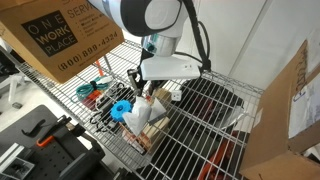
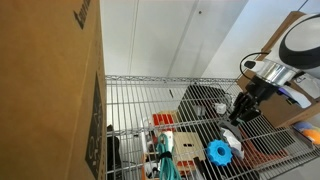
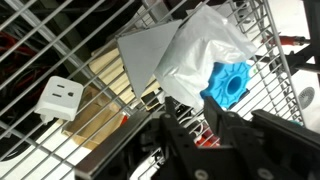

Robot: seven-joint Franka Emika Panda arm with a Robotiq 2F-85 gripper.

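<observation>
My gripper points down over the wire shelf, its two dark fingertips slightly apart. I see nothing clearly held between them. Just beyond the fingertips in the wrist view lies a crumpled white plastic bag (image 3: 200,58); whether they touch it I cannot tell. Beside the bag is a blue scalloped ring (image 3: 228,84), which also shows in exterior view 2 as a blue ring (image 2: 218,152). A grey flat piece (image 3: 143,58) lies against the bag's other side. In exterior view 1 the arm partly hides the gripper above the white bag (image 1: 136,118).
The wire shelf (image 1: 190,145) also carries a white plug adapter (image 3: 60,98), a teal cable bundle (image 2: 166,158) and scissors. Cardboard boxes stand at both sides, one printed box (image 1: 65,35) at the left and a plain box (image 1: 280,120) at the right.
</observation>
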